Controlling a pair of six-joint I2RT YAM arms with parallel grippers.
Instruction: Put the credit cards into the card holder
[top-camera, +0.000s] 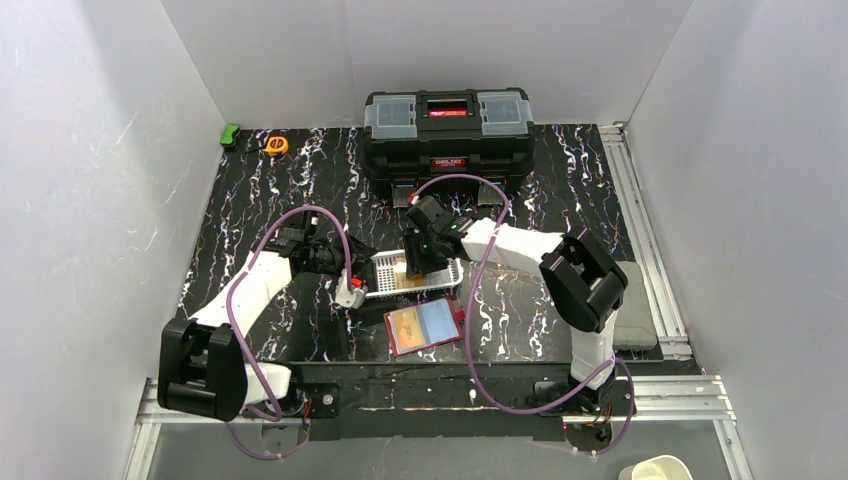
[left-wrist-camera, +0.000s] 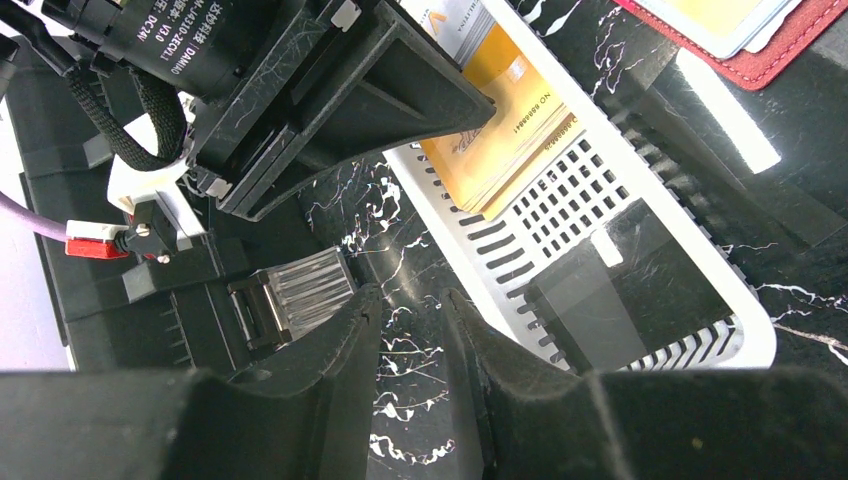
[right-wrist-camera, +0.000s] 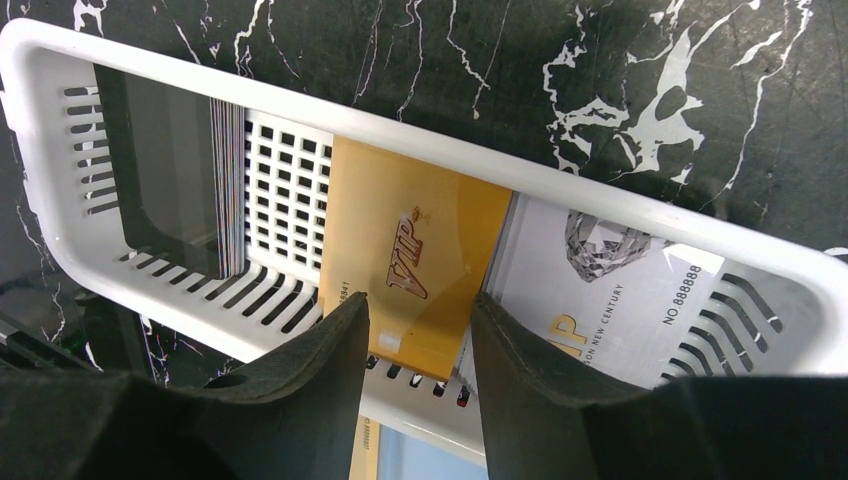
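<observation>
A white basket (top-camera: 378, 295) holds gold VIP cards (right-wrist-camera: 410, 260) in its middle and a silver card (right-wrist-camera: 610, 300) beside them. My right gripper hangs over the gold cards, its fingers part open. One of its fingers (right-wrist-camera: 495, 325) is near the boundary between the gold and silver cards; contact cannot be judged. At the basket's left end, my left gripper stands part open with only tabletop visible between its fingers. The red card holder (top-camera: 396, 353) lies open in front of the basket, with a gold card (top-camera: 407, 328) in one side and a blue card (top-camera: 438, 320) in the other.
Behind the basket stands a black toolbox (top-camera: 448, 140). A tape measure (top-camera: 276, 146) lies at the back left, and a grey pad (top-camera: 634, 320) at the right edge. The tabletop right of the card holder is clear.
</observation>
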